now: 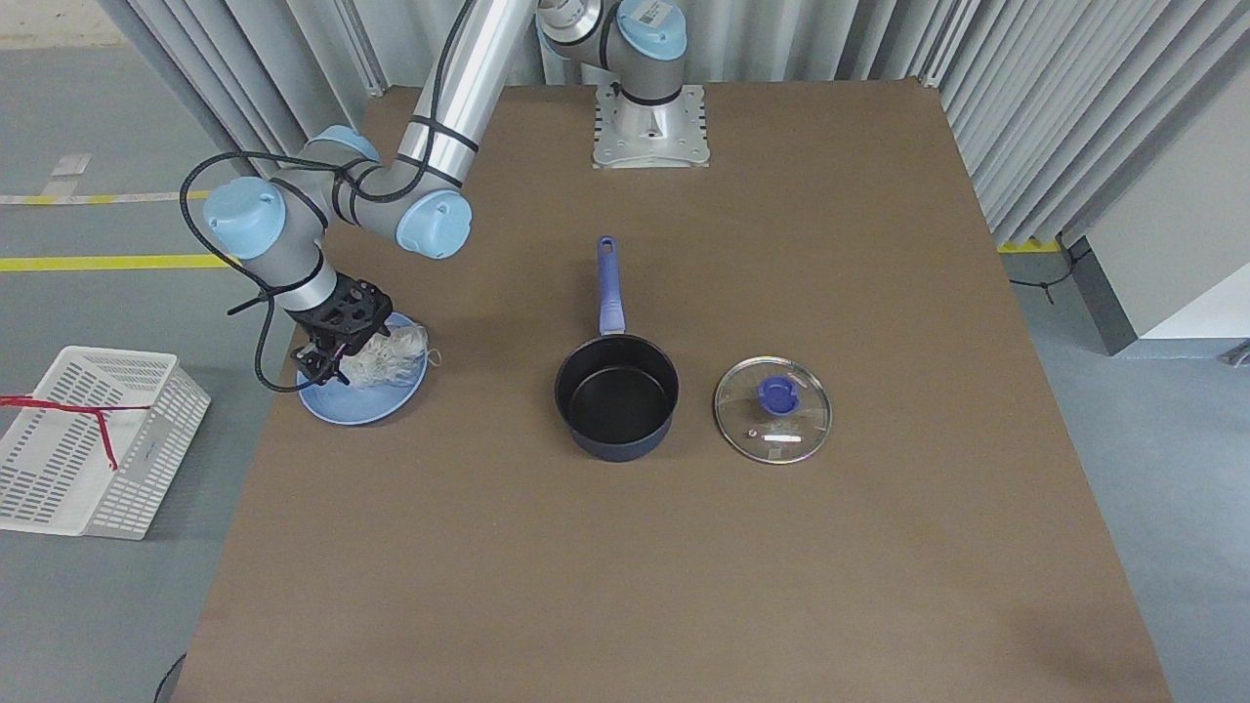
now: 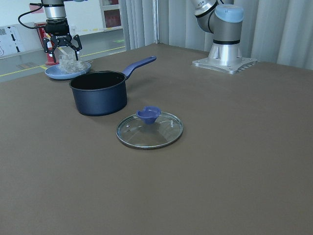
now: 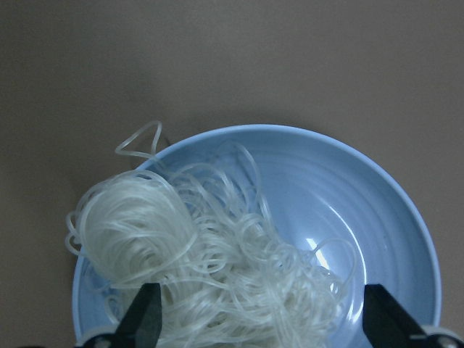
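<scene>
My gripper [image 2: 62, 49] hangs low over a light-blue plate [image 1: 346, 404] of white, translucent noodles [image 1: 393, 351] at the table's left. In the wrist view the fingers stand apart at the bottom, open above the noodles [image 3: 239, 283], a looser coil lying over the plate's left rim. A dark saucepan [image 1: 615, 404] with a blue handle sits mid-table, empty, right of the plate. Further right lies a glass lid [image 1: 762, 434] with a blue knob [image 1: 779, 394].
The table [image 1: 820, 586] is clear in front and to the right. A white basket [image 1: 152, 457] stands on the floor beyond the table's left edge. The arm's base [image 1: 650, 146] is at the back centre.
</scene>
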